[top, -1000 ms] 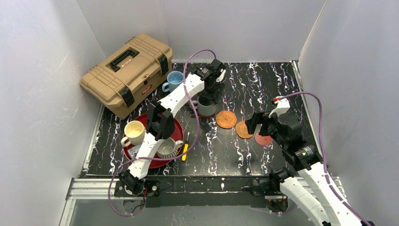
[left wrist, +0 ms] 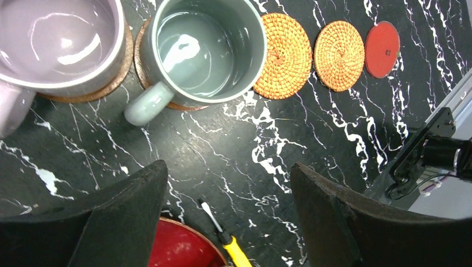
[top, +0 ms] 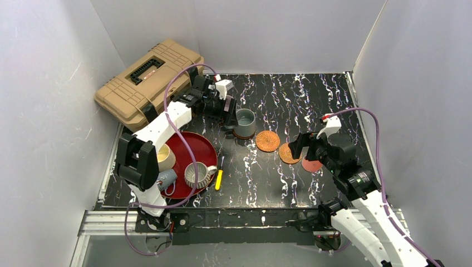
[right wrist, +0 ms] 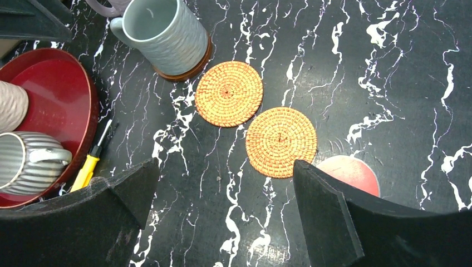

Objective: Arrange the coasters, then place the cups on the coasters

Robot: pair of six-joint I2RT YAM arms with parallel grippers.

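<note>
A grey-green cup (left wrist: 195, 61) stands upright on a brown coaster (right wrist: 202, 64). A lilac cup (left wrist: 61, 41) is on another brown coaster beside it. Two woven orange coasters (right wrist: 228, 93) (right wrist: 281, 142) and a red coaster (left wrist: 382, 50) lie in a row to the right. My left gripper hangs above and near the grey-green cup's handle, open, with nothing between its fingers. My right gripper hovers open over the marble near the woven coasters, empty.
A red tray (right wrist: 58, 83) with several cups is at the front left, with a yellow screwdriver (right wrist: 89, 167) beside it. A tan case (top: 144, 83) fills the back left. The marble surface behind and in front of the coasters is largely clear.
My left arm has swung leftward from over the grey-green cup, uncovering more of that cup in the top view. My right arm has stayed still.
</note>
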